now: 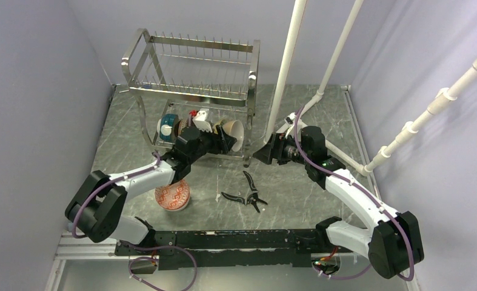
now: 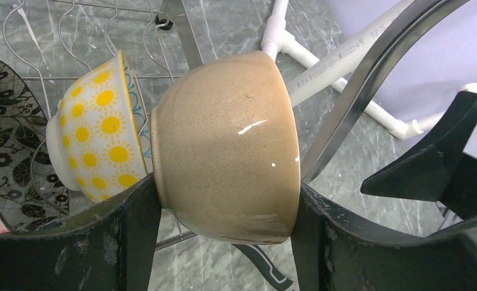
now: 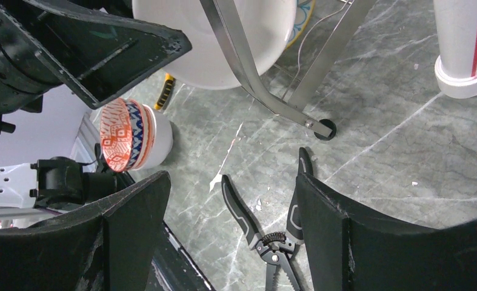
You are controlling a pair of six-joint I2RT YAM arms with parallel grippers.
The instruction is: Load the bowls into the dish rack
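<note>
A beige bowl (image 2: 226, 145) with white interior (image 1: 238, 133) stands on its side in the rack's lower level (image 1: 246, 106), beside a yellow-dotted bowl (image 2: 102, 127). My left gripper has its fingers at both sides of the beige bowl; whether they grip it is unclear. Blue and dark bowls (image 1: 168, 127) stand further left. A red-patterned bowl (image 1: 172, 193) sits, apparently stacked on a white one, on the floor. My right gripper is open and empty, right of the rack.
Black cutters (image 1: 251, 197) lie in front of the rack. White pipes (image 1: 287, 48) rise at the right. The rack's upper level is empty. Marble floor is clear around the cutters.
</note>
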